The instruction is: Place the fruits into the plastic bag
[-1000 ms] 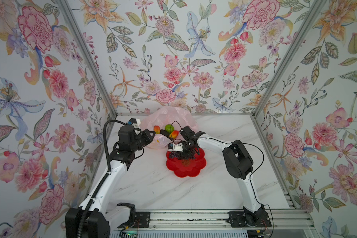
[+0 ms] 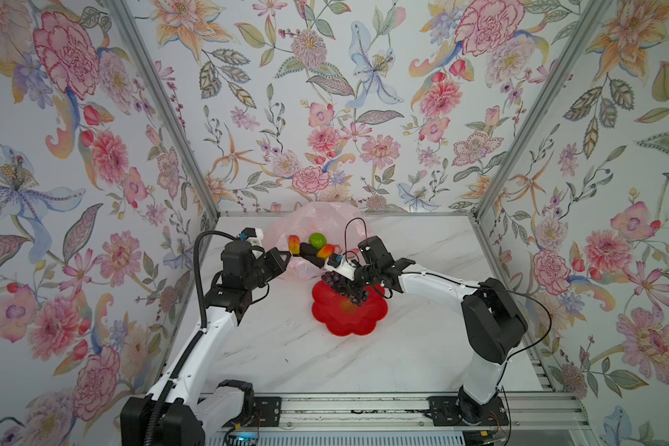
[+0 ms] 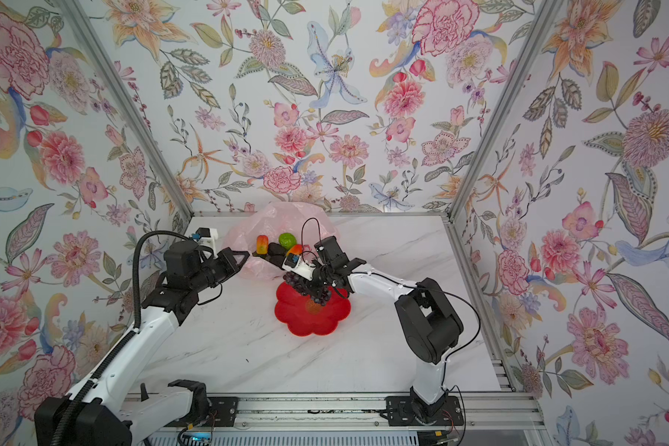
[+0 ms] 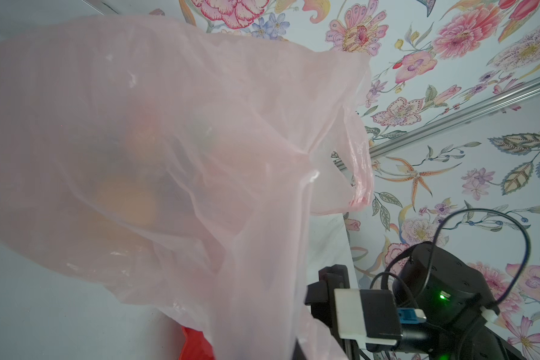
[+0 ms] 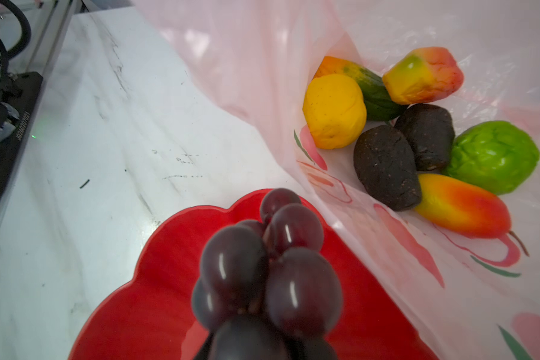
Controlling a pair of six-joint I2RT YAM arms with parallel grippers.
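Observation:
A bunch of dark purple grapes (image 5: 303, 291) is held above the red scalloped bowl (image 5: 132, 312) by my right gripper, whose fingers are mostly hidden behind the grapes. The pink translucent plastic bag (image 4: 222, 120) is pulled up to my left gripper, shut on its thin film. Inside the bag's open mouth lie a yellow fruit (image 5: 334, 111), a green-orange papaya-like fruit (image 5: 378, 96), a red-yellow fruit (image 5: 423, 75), two dark lumps (image 5: 387, 168), a green fruit (image 5: 492, 156) and a mango-like fruit (image 5: 465, 207).
The bowl's visible floor shows no other fruit. Its far rim adjoins the bag's lower edge. White marble tabletop (image 2: 275, 349) is clear in front of the bowl and to its right. Floral walls (image 2: 334, 89) enclose the table.
My right gripper has lifted and turned, raising the grapes out of the bowl; the right elbow swung outward to the right. The left arm has lowered slightly, and the bag's top has sunk a little.

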